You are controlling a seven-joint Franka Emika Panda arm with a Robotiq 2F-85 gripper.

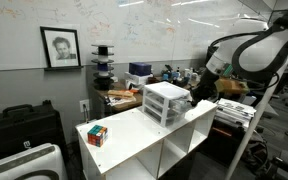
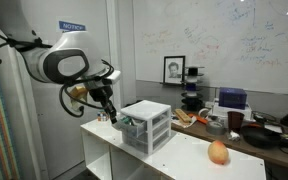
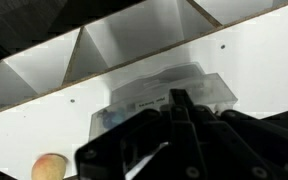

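Observation:
A white drawer unit with clear drawers stands on the white shelf. In exterior view 2, its top drawer sticks out toward the arm, with something greenish inside. My gripper is shut in the wrist view, with nothing visible between its fingers. It hangs over the clear plastic of the unit there. In exterior view 2 the gripper is beside the drawer's outer end; whether they touch I cannot tell.
A multicoloured cube rests on the shelf top. An orange, rounded fruit lies on the shelf to the right of the unit. Open compartments run along the shelf's side. A cluttered table stands behind.

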